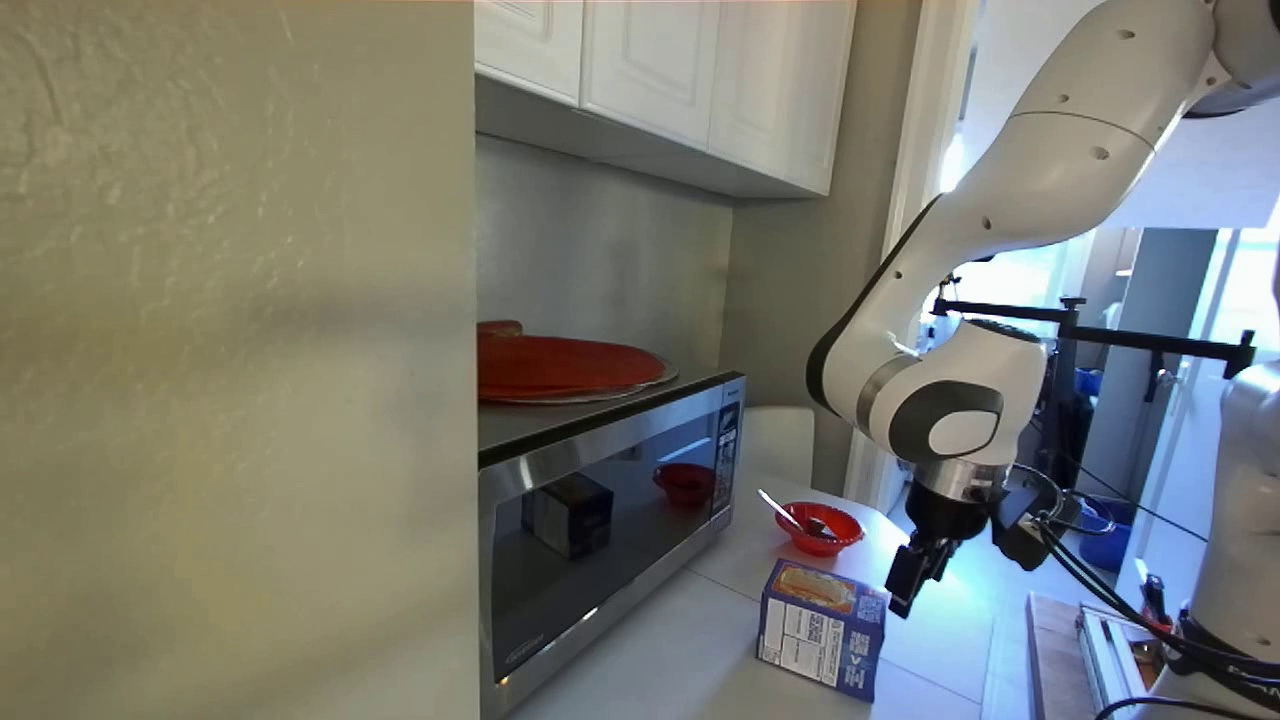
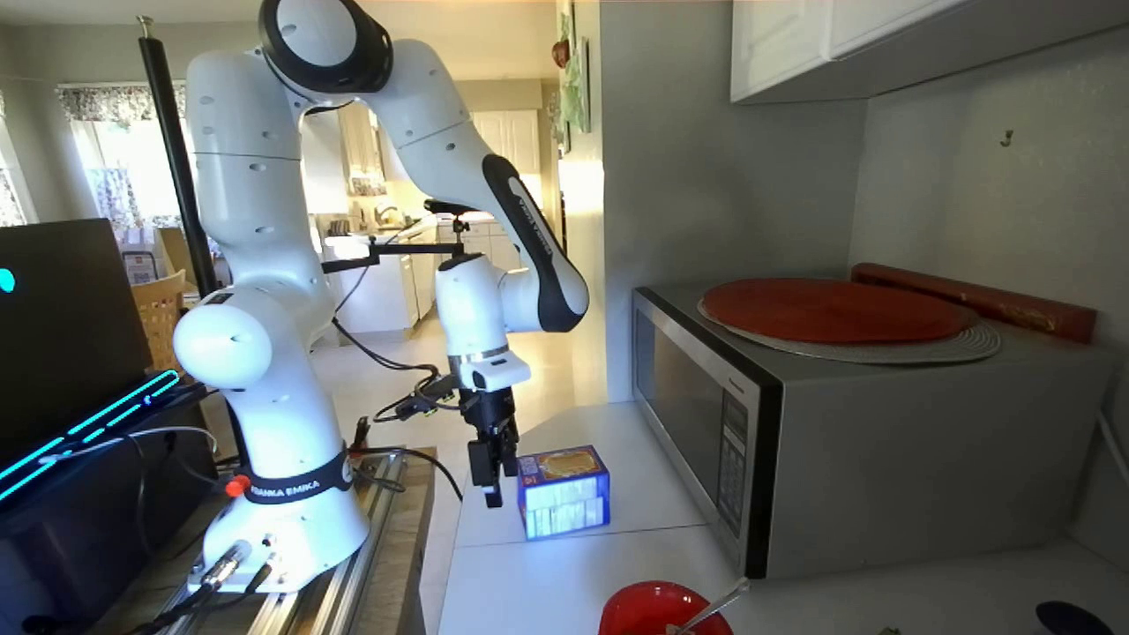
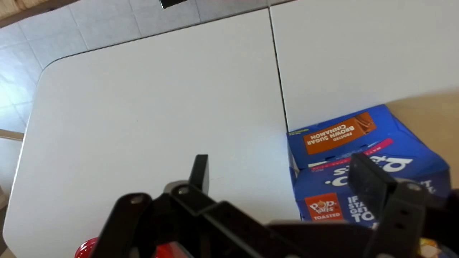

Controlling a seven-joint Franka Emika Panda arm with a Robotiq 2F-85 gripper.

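A blue Pop-Tarts box (image 1: 822, 630) stands on the white counter beside the microwave. In exterior view 2 the same box (image 2: 566, 497) is just right of my gripper (image 2: 489, 489). The wrist view shows the box (image 3: 331, 172) at the lower right, partly covered by one finger (image 3: 372, 182), and the other finger (image 3: 200, 174) over bare counter. My gripper is open, holding nothing. A red bowl (image 1: 821, 528) with a spoon in it sits behind the box in exterior view 1; whether the fingers touch the box I cannot tell.
A steel microwave (image 2: 699, 423) takes up the back of the counter, with a red round mat (image 2: 836, 310) on top. White cabinets (image 1: 654, 72) hang above. Bare counter (image 3: 150, 116) spreads toward the rounded corner in the wrist view.
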